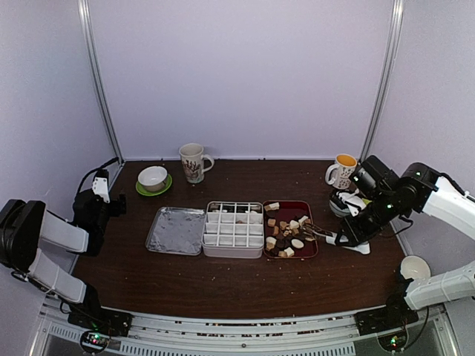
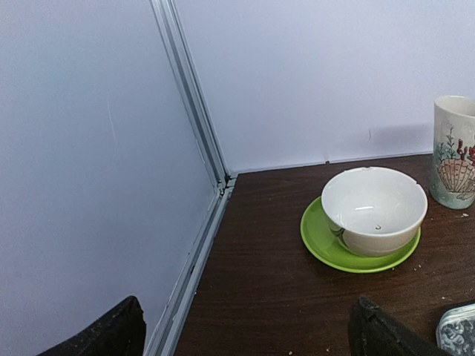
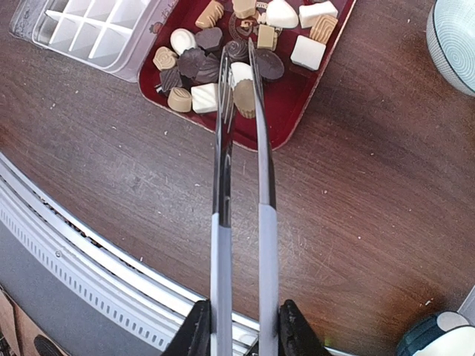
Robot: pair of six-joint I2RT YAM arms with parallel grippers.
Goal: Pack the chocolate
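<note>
Assorted chocolates fill the red tray [image 1: 291, 209], right of the white gridded box [image 1: 232, 248]. My right gripper holds tongs over the tray. In the right wrist view the tong tips are around a light-brown and white chocolate [image 3: 244, 96] or just above it; whether they grip it is unclear. The gripper's fingers are closed on the tong handles. My left gripper is open at the left side, empty, facing the back.
A foil-like lid [image 1: 174, 230] lies left of the box. A bowl on a green plate [image 1: 141, 189] and a mug [image 1: 191, 163] stand at back left, an orange-lined mug [image 1: 341, 172] and a bowl at right. The front of the table is clear.
</note>
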